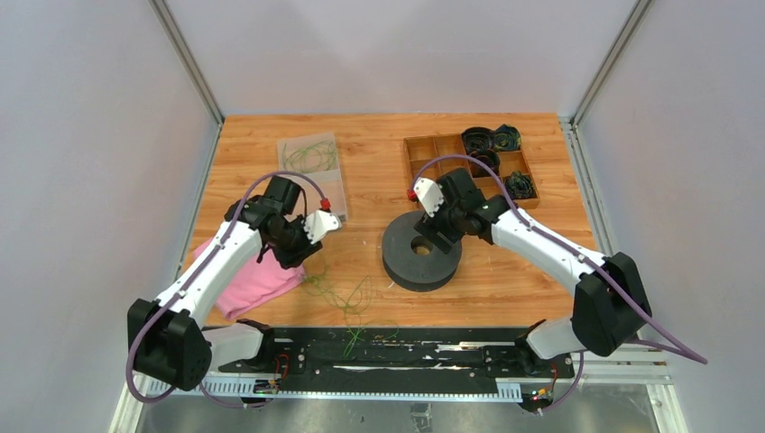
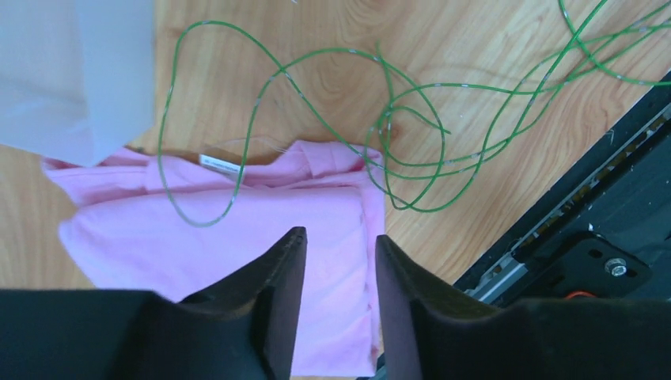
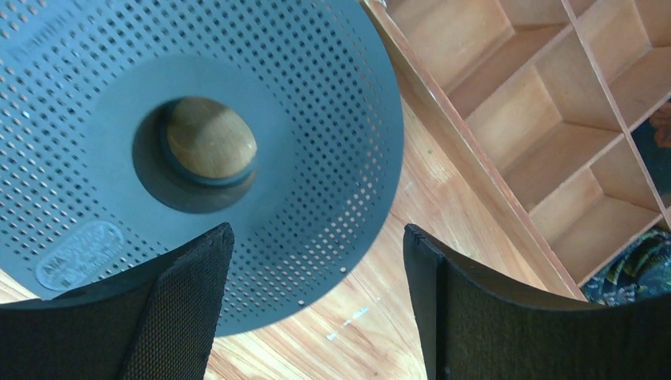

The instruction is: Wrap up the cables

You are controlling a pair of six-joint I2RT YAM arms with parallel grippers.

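Thin green cable (image 2: 427, 166) lies in loose loops on the wood and across the folded pink cloth (image 2: 237, 237), running toward the front rail in the top view. My left gripper hangs over cloth and cable, fingers part-way apart, nothing seen between them. A dark round perforated reel (image 3: 316, 158) with a centre hole lies in the middle right. My right gripper is open above it, empty. A translucent bag (image 1: 314, 185) holding more green cable lies at the back left.
A wooden compartment box (image 1: 433, 144) at the back right has dark coils in several cells and empty cells on its left. Wood is clear between bag and box. A black rail (image 1: 415, 356) runs along the front edge.
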